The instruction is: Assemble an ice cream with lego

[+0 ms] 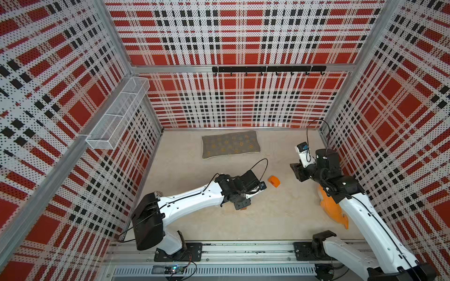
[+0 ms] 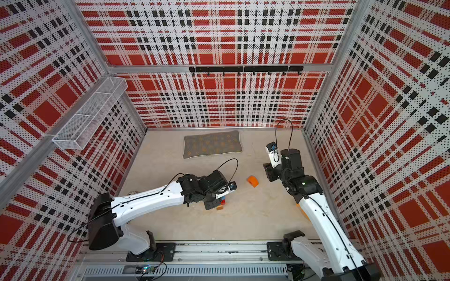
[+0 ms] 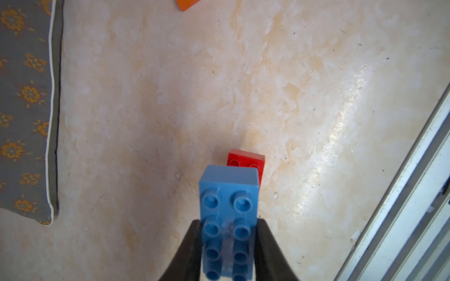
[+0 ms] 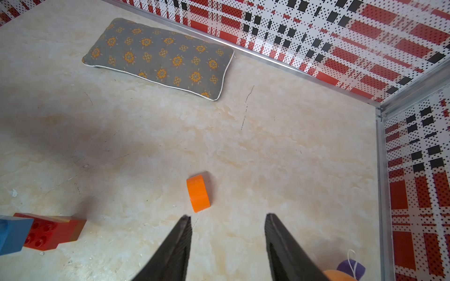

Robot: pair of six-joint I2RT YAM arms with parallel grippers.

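A blue brick (image 3: 228, 187) is held in my left gripper, which is shut on it, just over a red brick (image 3: 245, 159) in the middle front of the table. In the right wrist view the red brick (image 4: 51, 234) lies at lower left, partly behind the blue one (image 4: 11, 236). An orange piece (image 4: 198, 193) lies apart on the table to the right of them. My right gripper hangs open above the table at the right, nothing between its fingers.
A grey flowered cushion (image 1: 230, 144) lies at the back. An orange soft object (image 1: 332, 208) is at the right edge. A wire basket (image 1: 114, 117) is on the left wall. The right back table is clear.
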